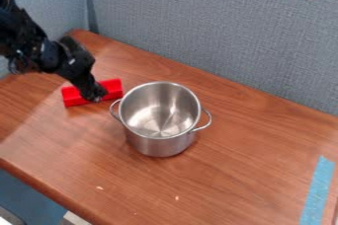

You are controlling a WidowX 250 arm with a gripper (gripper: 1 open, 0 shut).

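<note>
A red rectangular object (111, 87) lies on the wooden table at the left, beside a steel pot (160, 118) with two wire handles. My black gripper (91, 94) reaches in from the upper left, its tip down at the middle of the red object and covering part of it. Whether the fingers are open or shut on it cannot be seen clearly.
The wooden table (251, 155) is clear to the right of the pot, apart from a strip of blue tape (317, 191) near the right edge. Grey padded walls (224, 37) border the back and left.
</note>
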